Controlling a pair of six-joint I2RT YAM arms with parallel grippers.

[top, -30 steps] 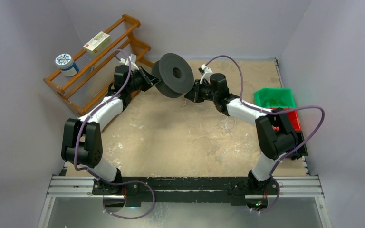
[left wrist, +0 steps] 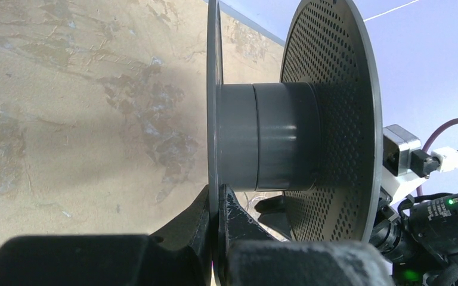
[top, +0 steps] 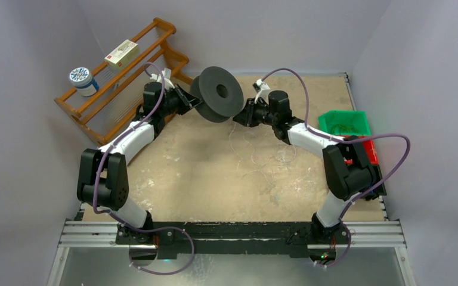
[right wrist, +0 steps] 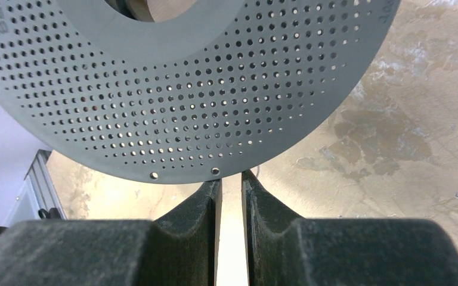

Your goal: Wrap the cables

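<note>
A dark grey spool (top: 217, 94) with two perforated flanges is held up above the table. My left gripper is shut on the rim of its near flange (left wrist: 214, 119). The spool's hub (left wrist: 274, 137) looks bare in the left wrist view. My right gripper is partly open, its fingertips just at the lower edge of the other flange (right wrist: 214, 131). A narrow gap shows between its fingers, with nothing visible held. Thin pale cable (top: 256, 171) lies in loose loops on the table, under and in front of the right gripper.
A wooden rack (top: 83, 113) with a tub (top: 84, 81) and a box (top: 121, 55) stands at the back left. Green (top: 344, 123) and red (top: 370, 149) bins sit at the right, beside my right arm. The table's front and middle are clear apart from cable.
The right gripper's fingers have spread apart, and its arm has shifted slightly to the right. The left arm and the spool hold still.
</note>
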